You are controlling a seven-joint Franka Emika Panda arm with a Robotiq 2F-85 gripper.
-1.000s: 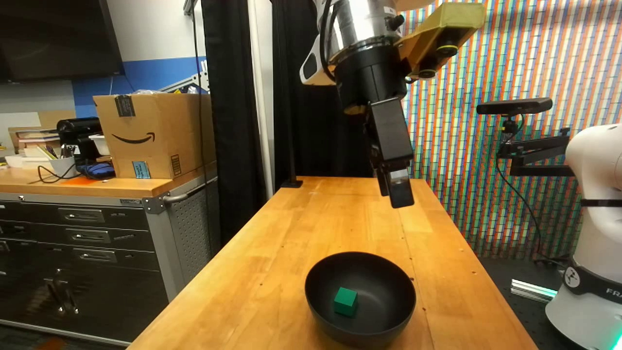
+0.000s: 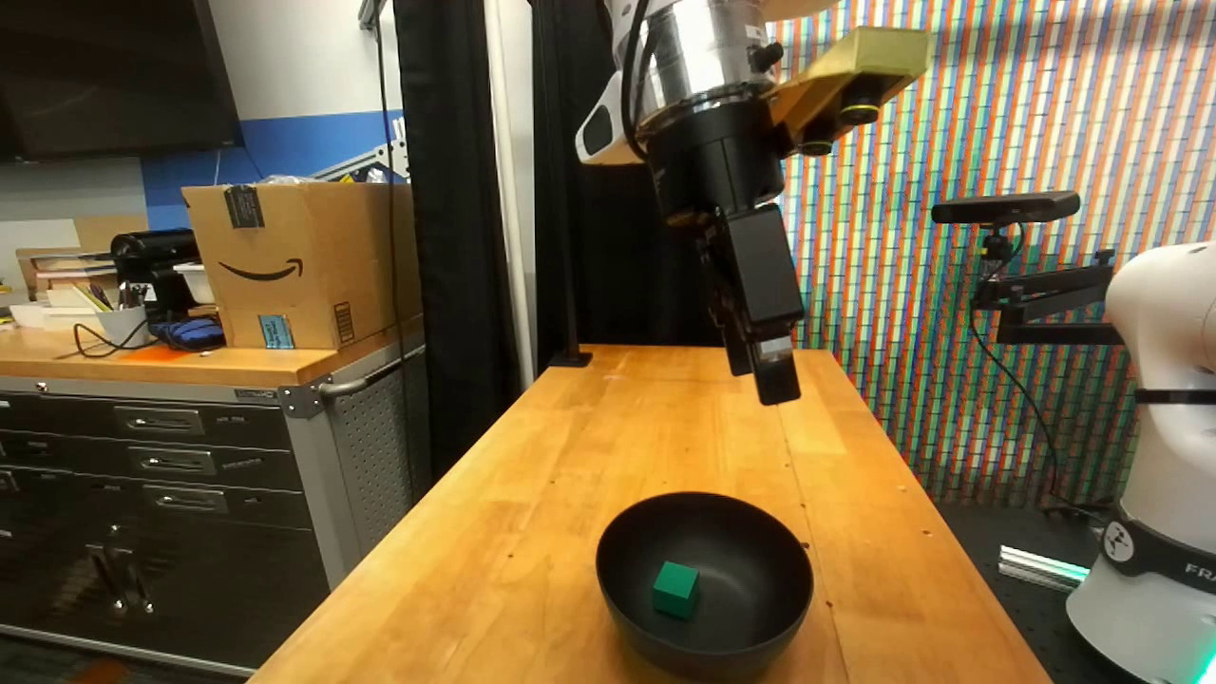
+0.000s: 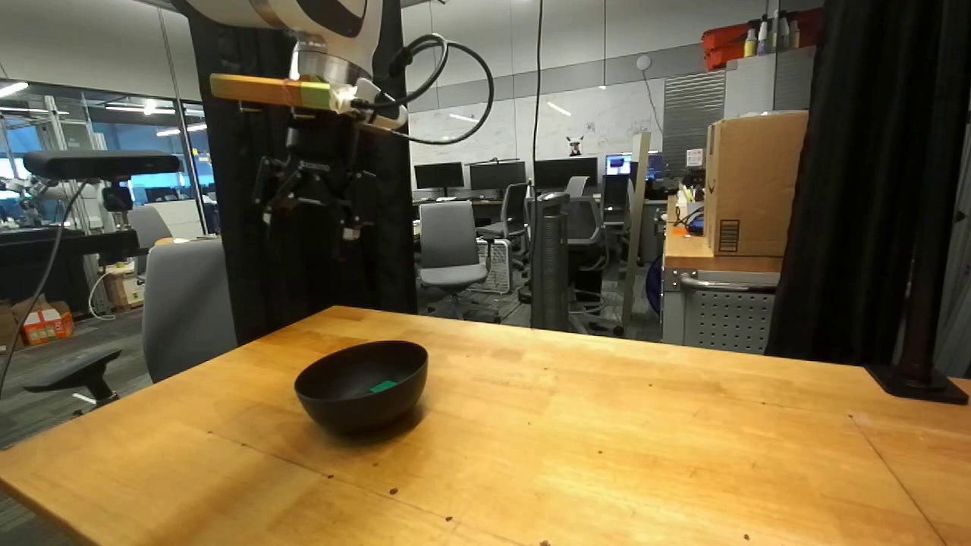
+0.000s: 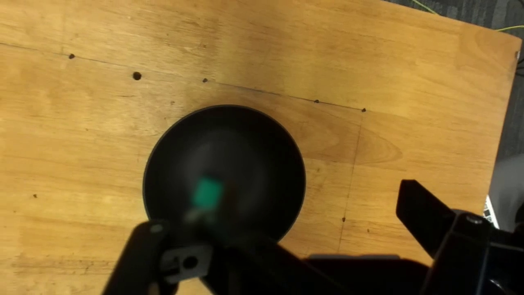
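Observation:
A black bowl [image 2: 747, 570] stands upright on the wooden table, and a small green cube [image 2: 675, 589] lies inside it. From above, the wrist view shows the bowl [image 4: 231, 132] with the cube [image 4: 207, 192] a little blurred against its dark inside. My gripper [image 3: 309, 227] hangs well above the table, its fingers spread wide and nothing between them. In the wrist view one finger [image 4: 425, 214] is over the table at the right; the other, at lower left, overlaps the bowl's near rim from this angle.
Bare wooden table [image 3: 582, 437] surrounds the bowl, with wide free room. A black post base [image 3: 915, 384] stands at the table's edge. My own arm's white base [image 2: 1174, 456] and a camera on a mount [image 2: 1005, 207] are off to the side.
My gripper has shifted slightly left in exterior view 1 and turned a little, so more of the far finger shows. The bowl and the cube have stayed where they were.

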